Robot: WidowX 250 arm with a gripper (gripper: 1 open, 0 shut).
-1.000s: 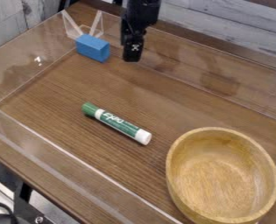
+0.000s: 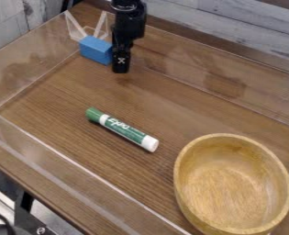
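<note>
My black gripper (image 2: 119, 59) is low at the back left of the wooden table, just right of a blue block (image 2: 95, 50), close beside or touching it. Whether its fingers are open or closed around anything is too small to tell. A green and white tube (image 2: 122, 129) lies in the front middle, and a yellow bowl (image 2: 232, 147) sits at the front right.
A clear plastic rack-like item (image 2: 81, 28) is behind the blue block. A wall borders the back of the table. The back middle and back right of the tabletop (image 2: 202, 83) are clear.
My gripper has moved left and slightly down, toward the blue block. The tube and bowl have not moved.
</note>
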